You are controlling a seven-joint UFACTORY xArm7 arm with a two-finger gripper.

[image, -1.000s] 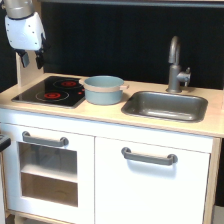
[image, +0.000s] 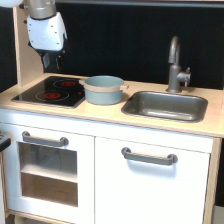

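A grey-blue pot (image: pixel 103 94) with small side handles stands upright on the wooden counter of the toy kitchen, between the black stovetop (image: pixel 48 92) and the sink. Two burner rings on the stovetop show red, and nothing sits on them. My white arm reaches in at the upper left. Its gripper (image: pixel 53 62) hangs above the back of the stovetop, left of the pot and clear of it. The dark fingers look spread apart, with nothing visible between them.
The grey sink (image: pixel 168 105) lies to the right, with a tall dark faucet (image: pixel 177 65) behind it. Below are a windowed oven door (image: pixel 45 141) and a white cabinet door (image: pixel 150 195) with a dark handle. Counter in front of the pot is clear.
My arm and gripper have moved to the right, from the left edge of the stovetop to over its back part. The pot has stayed in place.
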